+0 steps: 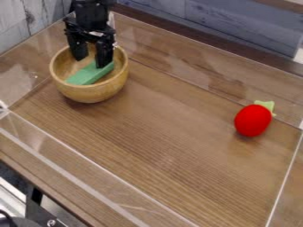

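A round tan wooden bowl [89,89] sits at the upper left of the table, with a green elongated object [90,75] inside it. My black gripper [90,51] is over the back part of the bowl, open, its fingers reaching down toward the green object. Whether they touch it cannot be told at this size.
A red round object [252,121] lies at the right, with a small pale green piece [267,106] just behind it. The middle and front of the wooden table [154,160] are clear. A wall stands at the back left.
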